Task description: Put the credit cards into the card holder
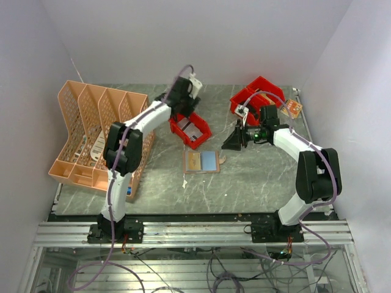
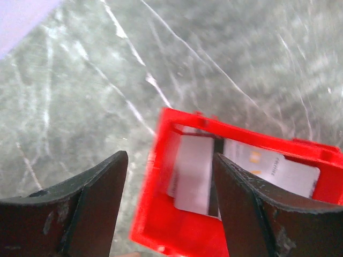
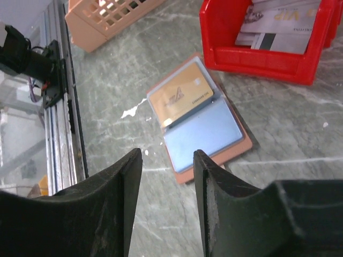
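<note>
A tan, open card holder (image 1: 201,171) lies flat on the table, with a gold card (image 3: 181,95) and a light blue card (image 3: 202,137) side by side in it. Behind it stands a red bin (image 1: 202,140) holding pale cards (image 2: 194,170). My left gripper is open above that bin's edge, nothing between its fingers; in the top view it is blurred. To the right of the holder, my right gripper hangs part open and empty, one fingertip overlapping the holder's edge in the right wrist view.
A large orange rack (image 1: 67,163) with several compartments fills the left side. More red bins (image 1: 264,84) stand at the back right beside an orange packet (image 1: 292,108). The table front (image 1: 244,189) is mostly bare.
</note>
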